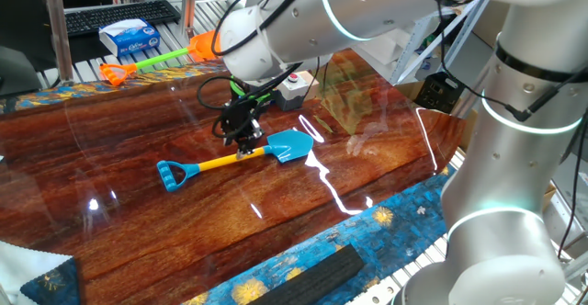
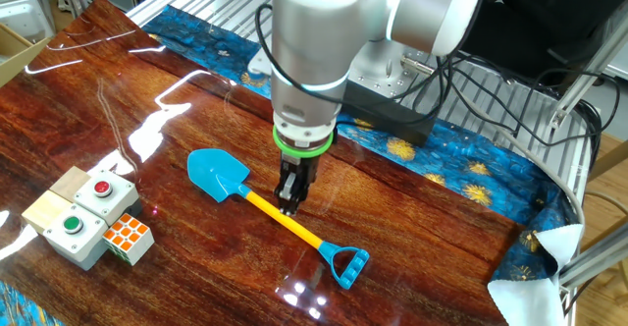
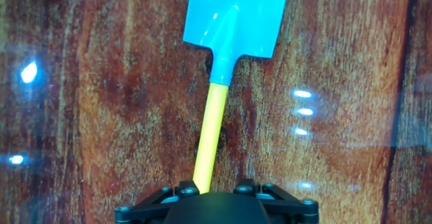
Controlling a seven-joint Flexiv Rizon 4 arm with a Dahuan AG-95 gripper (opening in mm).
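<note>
A toy shovel lies flat on the glossy wooden table, with a blue blade [image 2: 218, 173], a yellow shaft [image 2: 283, 218] and a blue D-shaped grip [image 1: 175, 174]. My gripper [image 2: 287, 208] points down at the shaft, close to its middle. In the wrist view the two fingertips of the gripper stand apart, so it is open. The yellow shaft [image 3: 211, 133] runs down into the gap, closer to the left finger. The blade lies ahead of the fingers. How much height separates the fingertips from the shaft is hard to tell.
A button box with a red button [image 2: 102, 189] and a green button, plus a Rubik's cube [image 2: 129, 238], stands past the blade. An orange and green toy shovel [image 1: 161, 59] lies at the far edge beside a tissue box [image 1: 130, 37]. Bare table surrounds the blue shovel.
</note>
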